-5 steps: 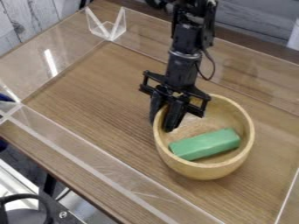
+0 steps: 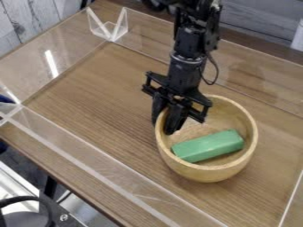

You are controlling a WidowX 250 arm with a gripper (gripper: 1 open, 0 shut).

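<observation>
A round cream-coloured bowl (image 2: 235,168) sits on the wooden table in the lower right, holding a green block (image 2: 207,145). The black gripper (image 2: 168,117) is down at the bowl's upper-left rim, its fingers over and around that rim. Whether it is closed on the rim cannot be made out, as the dark parts overlap.
A small clear plastic piece (image 2: 108,25) stands at the back left. The table (image 2: 89,106) is bare to the left. A black cable lies at the bottom-left corner.
The arm's upper part has shifted slightly over the last second; the bowl and green block are nearly where they were.
</observation>
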